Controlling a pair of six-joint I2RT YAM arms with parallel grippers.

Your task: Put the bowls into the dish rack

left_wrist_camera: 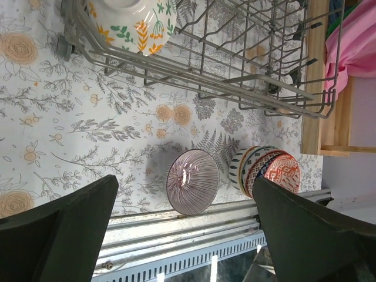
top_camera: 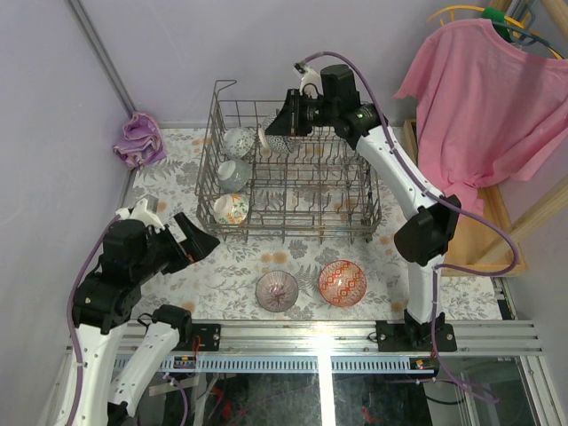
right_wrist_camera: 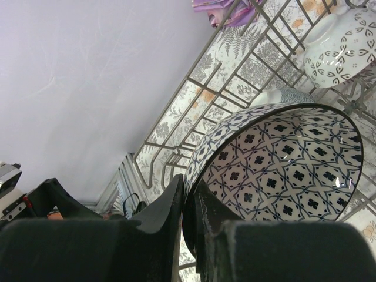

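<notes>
My right gripper [top_camera: 286, 124] is shut on a black-and-white patterned bowl [right_wrist_camera: 276, 164], held tilted over the back of the wire dish rack [top_camera: 311, 229]. Three bowls stand in the rack's left column: a white patterned one [top_camera: 238, 142], a pale blue one [top_camera: 232, 175] and a floral one [top_camera: 230, 209]. In front of the rack, on the counter, are a purple-striped bowl [top_camera: 277, 291] and a red patterned bowl [top_camera: 342, 283], which tops a stack in the left wrist view. My left gripper [top_camera: 193, 244] stands open and empty left of the rack's front.
A purple cloth [top_camera: 139, 140] lies at the back left. A pink shirt [top_camera: 479, 106] hangs over a wooden stand on the right. The middle and right of the rack are free, as is counter space at the front left.
</notes>
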